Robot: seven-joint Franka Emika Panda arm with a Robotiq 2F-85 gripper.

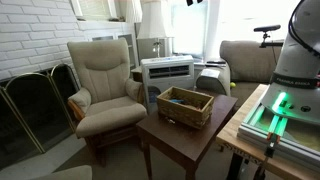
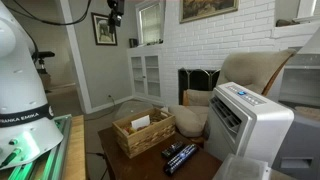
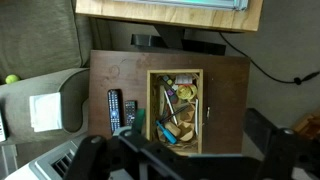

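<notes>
A wooden box (image 3: 152, 85) sits on the dark brown table (image 3: 225, 85), with several small items inside it. In the wrist view these include a light stick (image 3: 197, 105), a blue item (image 3: 165, 132) and a small red one (image 3: 171, 97); the rest are too small to name. Left of the box lie a long black remote (image 3: 115, 104) and a shorter one (image 3: 130, 112). My gripper is open, high above the table, its dark fingers spread at the bottom of the wrist view. Nothing shows between them. The same box (image 1: 185, 110) appears in exterior view 1.
A white heater-like unit (image 2: 245, 120) stands beside the table. A beige armchair (image 1: 105, 85) and a lamp (image 1: 155, 22) are farther back. My arm's base rests on a light wooden bench (image 3: 165, 12). The table right of the box is clear.
</notes>
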